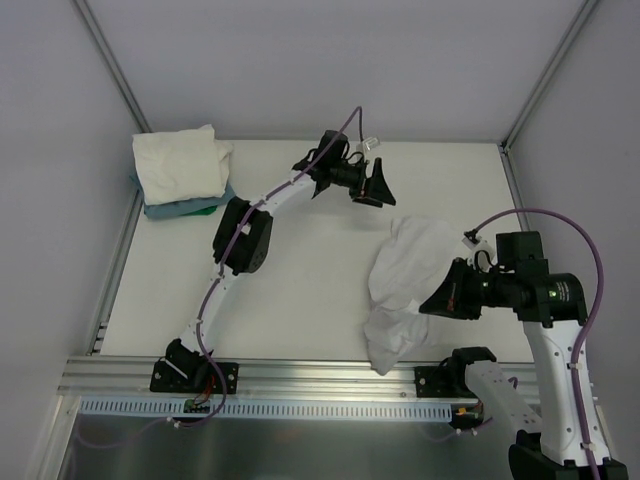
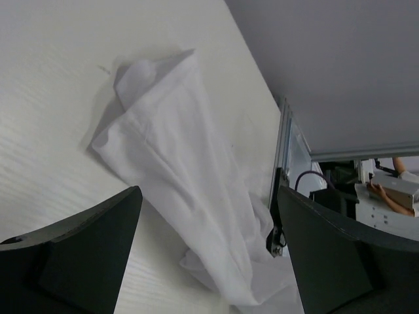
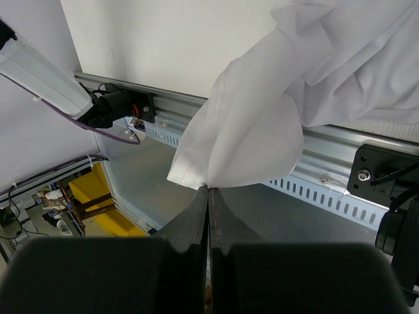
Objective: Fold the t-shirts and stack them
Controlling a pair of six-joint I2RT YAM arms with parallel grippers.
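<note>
A crumpled white t-shirt lies in a long bunch on the right half of the table, its near end reaching over the front edge. My right gripper is shut on the shirt; in the right wrist view a fold of the white cloth meets the fingertips. Farther back, my left gripper stands open with its fingers apart and nothing between them. Beyond those fingers, the left wrist view shows the shirt's far end lying loose on the table.
At the back left sits a stack of folded shirts, a white one on top of a blue one, with a bit of green below. The middle and front left of the table are bare. A metal rail runs along the front edge.
</note>
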